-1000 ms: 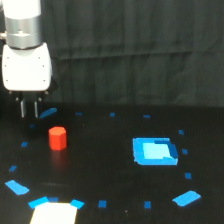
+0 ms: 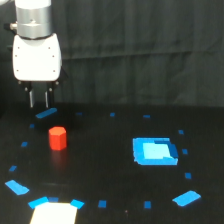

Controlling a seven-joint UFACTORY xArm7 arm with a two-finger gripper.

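Note:
A red block (image 2: 58, 138) rests on the dark table at the left. At the upper left, my gripper (image 2: 38, 99) hangs with its two dark fingers spread apart. Only background shows between them. The gripper is above the block in the picture and a little to its left, not touching it. To the right lies a blue square (image 2: 140, 145) with a white middle; whether it is a shallow tray or a flat marking, I cannot tell.
Small blue marks dot the black table (image 2: 110, 165). Larger blue strips (image 2: 186, 198) lie near the front right and front left. A pale patch (image 2: 54, 213) sits at the front edge. The table between block and square is clear.
My gripper has shifted slightly to the right and upward in the picture, its fingers still apart. The red block and the blue square have stayed in place.

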